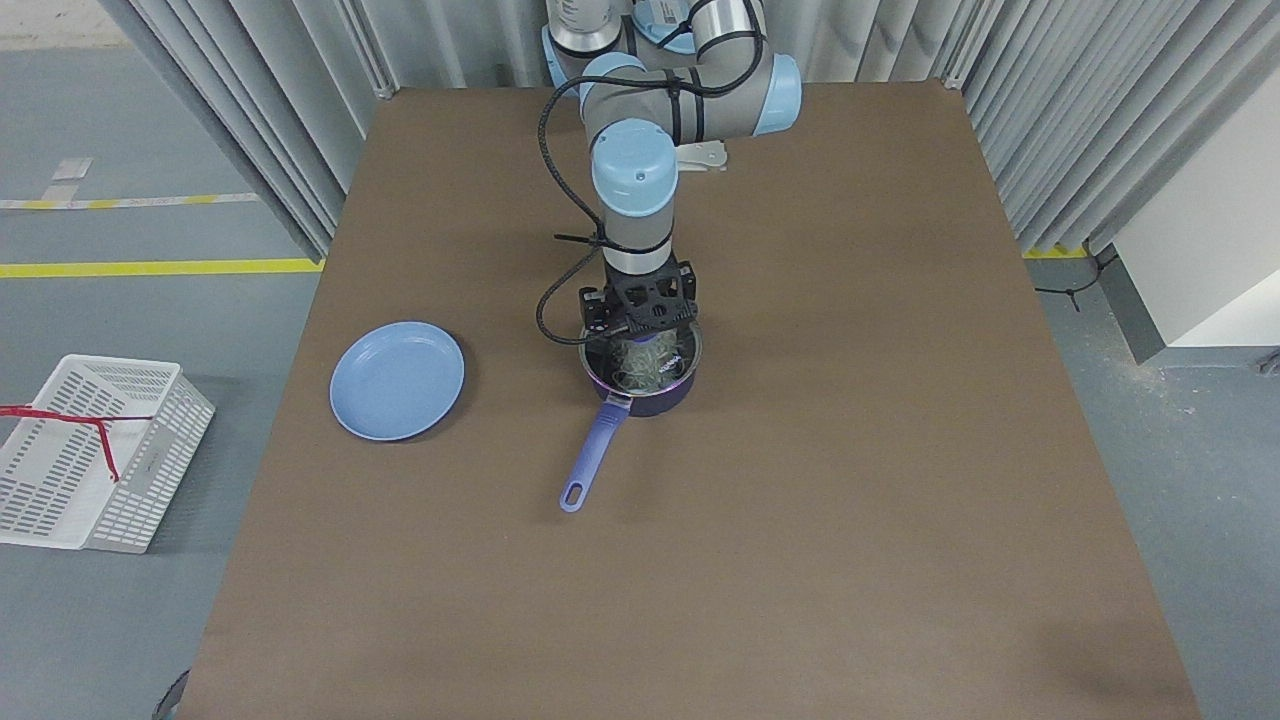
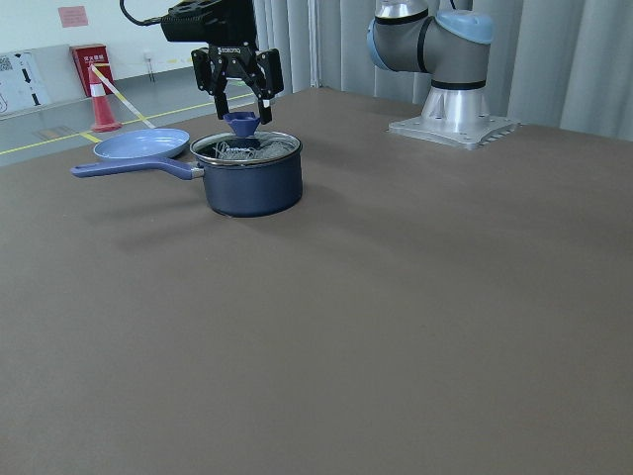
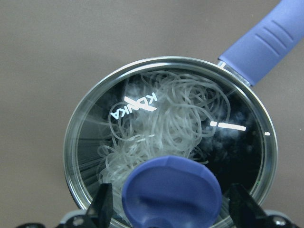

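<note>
A dark blue pot (image 2: 252, 195) with a glass lid and a long blue handle (image 1: 589, 461) sits on the brown table, pale noodle-like strands (image 3: 171, 118) visible under the lid. My gripper (image 2: 238, 106) is directly above the lid's blue knob (image 3: 171, 192), fingers open on either side of it. In the wrist view the two dark fingertips flank the knob low in the frame, with small gaps. They do not touch it.
A blue plate (image 1: 396, 379) lies left of the pot. A white basket (image 1: 156, 480) stands on the floor beyond the left table edge. The rest of the table (image 1: 864, 504) is clear.
</note>
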